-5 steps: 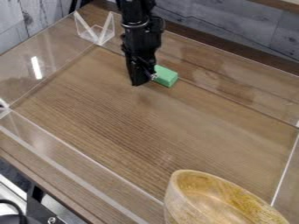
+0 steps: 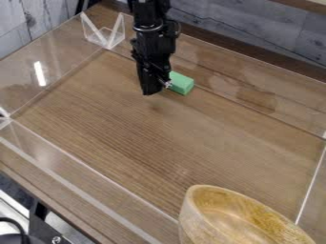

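Note:
A black robot arm hangs from the top of the camera view, and its gripper (image 2: 155, 82) is low over the wooden table at the back middle. A green block (image 2: 181, 83) lies just right of the gripper, very close to it. Whether the fingers are open or shut is too small and dark to tell.
A large yellow bowl (image 2: 214, 212) stands at the bottom right edge. Clear plastic pieces are at the left and upper left edges of the table. The middle and right of the wooden surface are otherwise bare.
The gripper has shifted very slightly; the green block appears unmoved.

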